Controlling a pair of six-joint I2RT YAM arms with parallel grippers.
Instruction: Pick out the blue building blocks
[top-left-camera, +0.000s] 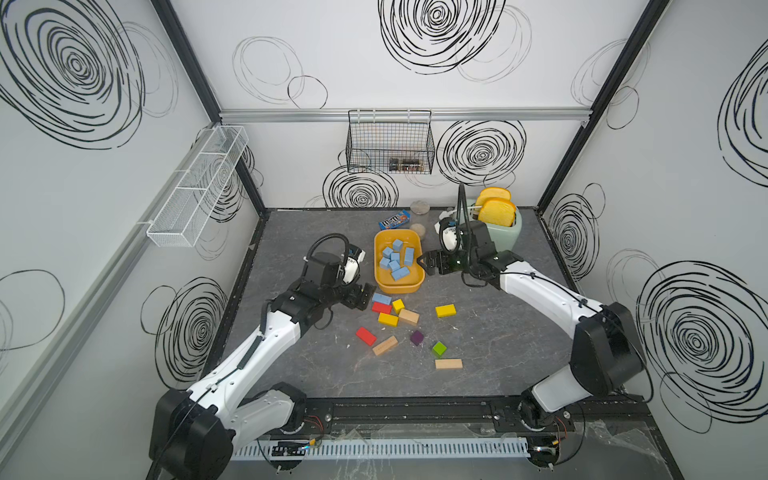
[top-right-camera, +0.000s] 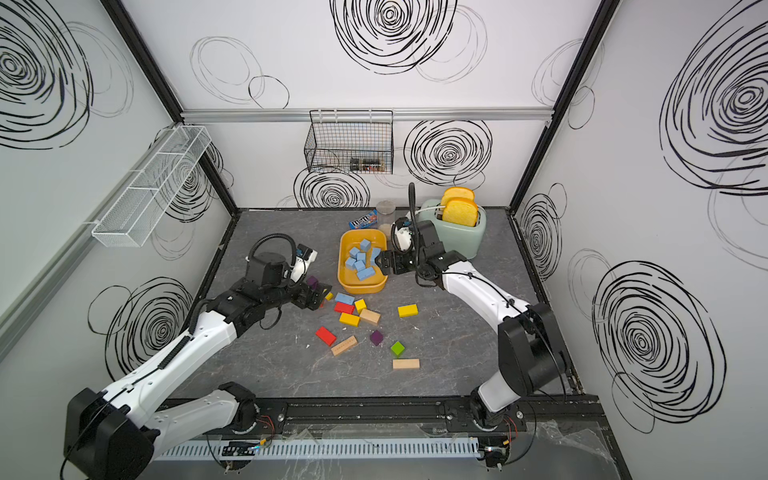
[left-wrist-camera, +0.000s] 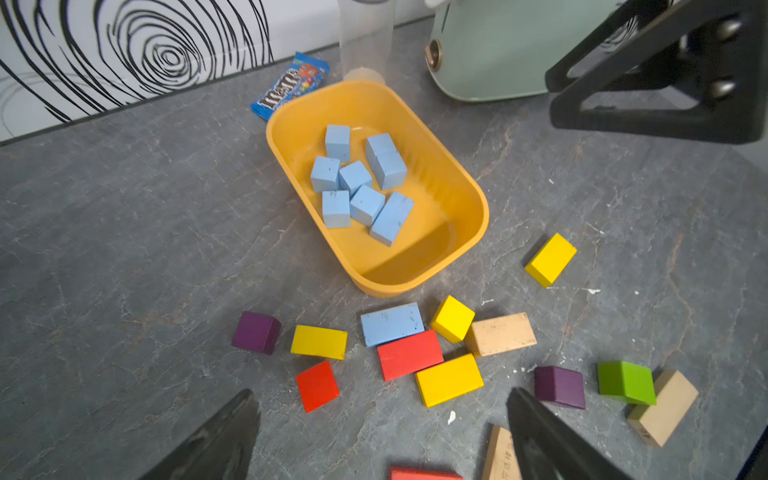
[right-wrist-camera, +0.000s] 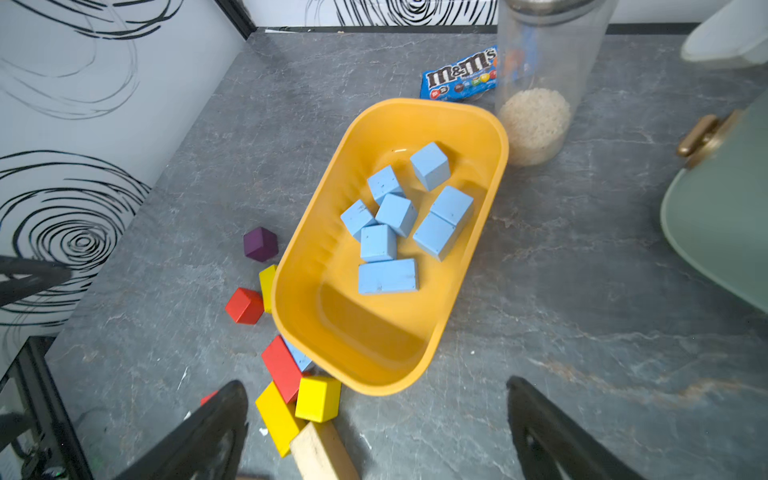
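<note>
Several light-blue blocks (right-wrist-camera: 377, 242) lie in the yellow bin (right-wrist-camera: 352, 352), seen clearly in both wrist views. One more blue block (left-wrist-camera: 392, 324) rests on the table just outside the bin's near end, its long side against a red block (left-wrist-camera: 410, 354). My left gripper is open above the table, its blurred fingers wide apart and empty; in the top left view it hangs left of the loose blue block. My right gripper, also open and empty, hovers at the bin's right side in the top left view.
Yellow (left-wrist-camera: 449, 380), wooden (left-wrist-camera: 502, 333), purple (left-wrist-camera: 560, 386) and green blocks (left-wrist-camera: 627, 381) lie scattered in front of the bin. Behind it are an M&M's packet (right-wrist-camera: 460, 76) and a clear jar (right-wrist-camera: 537, 120); a green toaster (top-left-camera: 505, 233) stands at the back right.
</note>
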